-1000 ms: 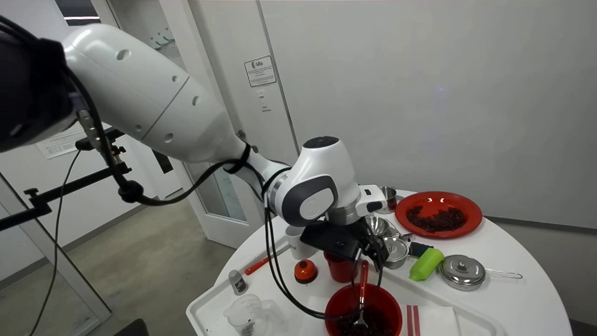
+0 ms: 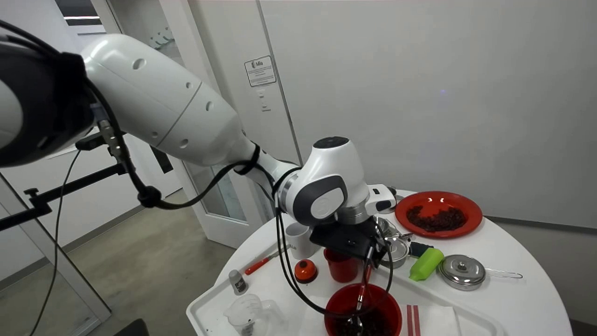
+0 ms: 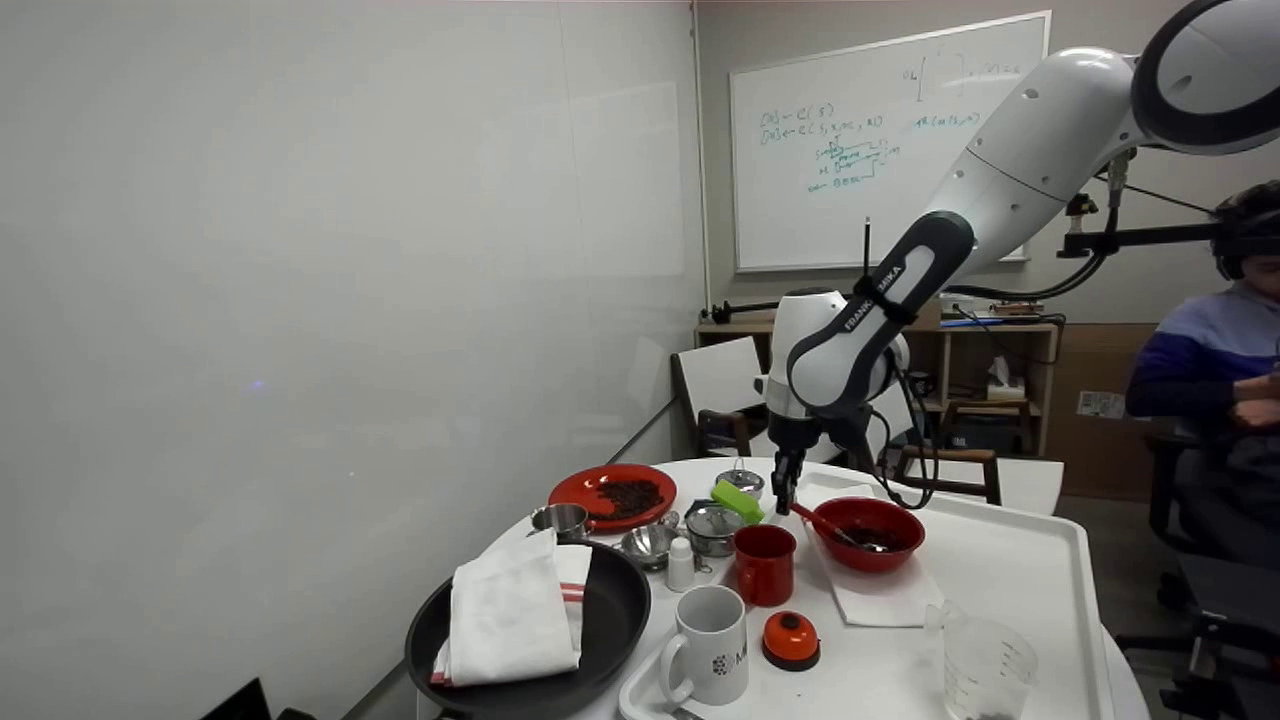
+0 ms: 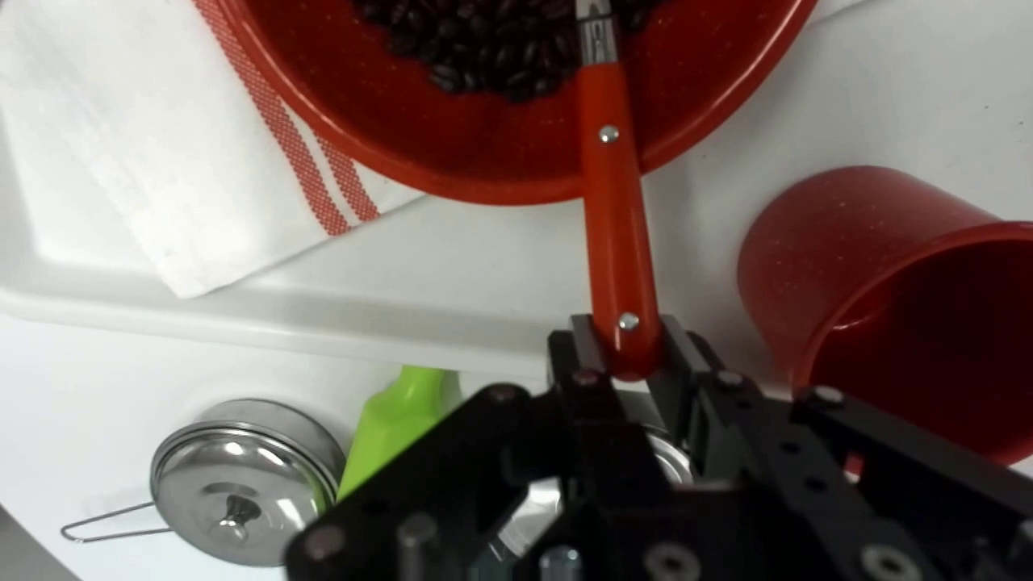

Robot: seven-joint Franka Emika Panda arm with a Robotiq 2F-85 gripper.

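Observation:
Between my gripper's (image 4: 625, 353) fingers is the end of a red handle (image 4: 616, 213); the fingers are shut on it. It belongs to a metal utensil whose head rests among dark beans (image 4: 484, 43) in a red bowl (image 4: 465, 186). The handle slants over the bowl's rim, and the head lies out of the wrist view's top edge. In exterior view 2 my gripper (image 3: 786, 502) stands just beside the bowl (image 3: 870, 554), with the red handle (image 3: 816, 518) leading from it into the beans.
A red cup (image 4: 871, 242) stands close beside the gripper. Lidded pots (image 4: 242, 484) and a green-handled tool (image 4: 402, 416) lie beyond the tray's edge. A red plate (image 2: 464, 224) holds more beans. A white mug (image 3: 726, 630) and an orange-topped timer (image 3: 792, 636) stand near the cup.
My arm has shifted slightly right and down in exterior view 1. The gripper now meets the handle's end, and the utensil's upper end leans a little further right.

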